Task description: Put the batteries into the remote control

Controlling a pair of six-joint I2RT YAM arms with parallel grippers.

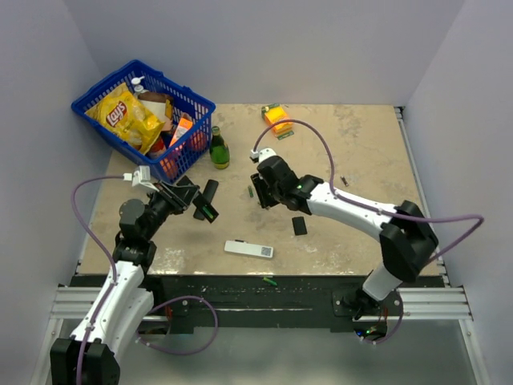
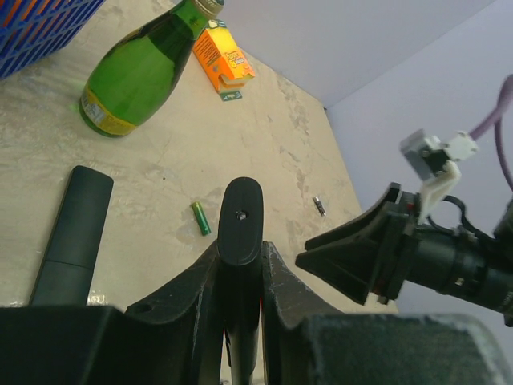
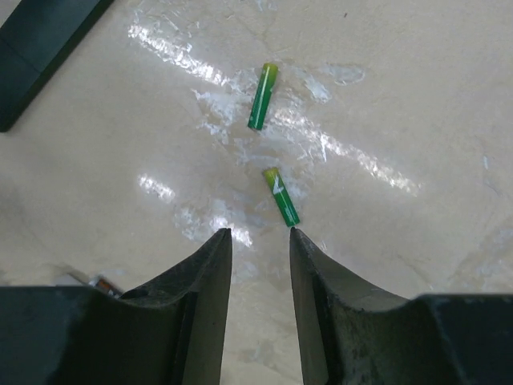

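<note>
My left gripper [image 1: 192,200] is shut on a black remote [image 2: 240,224], which is held tilted above the table at the left. My right gripper [image 1: 263,192] hangs over the middle of the table, fingers slightly apart with nothing between them. Below it lie two green batteries; one battery [image 2: 200,217] also shows in the left wrist view. A flat black piece [image 1: 206,199] lies beside the held remote. Another green battery [image 1: 270,281] is at the front edge.
Blue basket [image 1: 112,136] of snacks at back left, green bottle [image 1: 220,154] beside it, orange carton [image 1: 278,120] at the back. A white remote [image 1: 248,249] lies in front, a black slab [image 1: 300,225] at right. The right side is mostly clear.
</note>
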